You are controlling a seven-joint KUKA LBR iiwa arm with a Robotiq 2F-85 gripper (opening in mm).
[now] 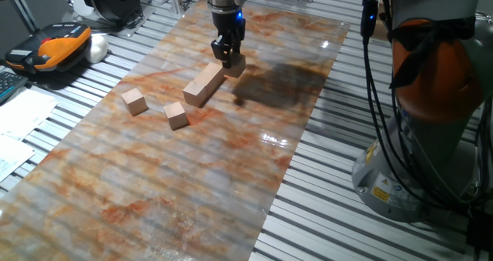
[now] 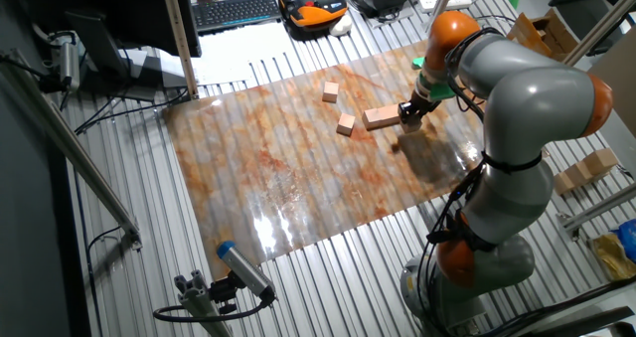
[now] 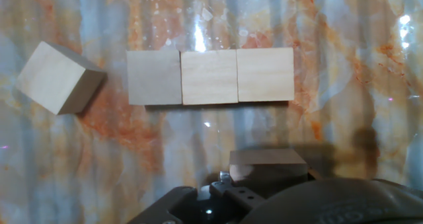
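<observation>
My gripper (image 1: 229,59) points down at the far part of the marbled sheet, with a wooden block (image 1: 236,67) right at its fingertips. In the wrist view this block (image 3: 268,161) lies beside the dark fingers (image 3: 234,196), partly hidden by the gripper's body; whether the fingers grip it cannot be made out. Close by, three pale wooden cubes form a straight touching row (image 3: 209,76), seen as one long bar in both exterior views. Two loose cubes stand apart, one (image 1: 134,102) nearer the left edge and one (image 1: 176,115) nearer the row's end.
Bare marbled sheet (image 1: 177,192) fills the near half of the work area. An orange-and-black device (image 1: 54,51) sits beyond its left edge, and the arm's base (image 1: 393,180) stands to the right. More wooden blocks (image 2: 586,171) lie behind the arm, off the sheet.
</observation>
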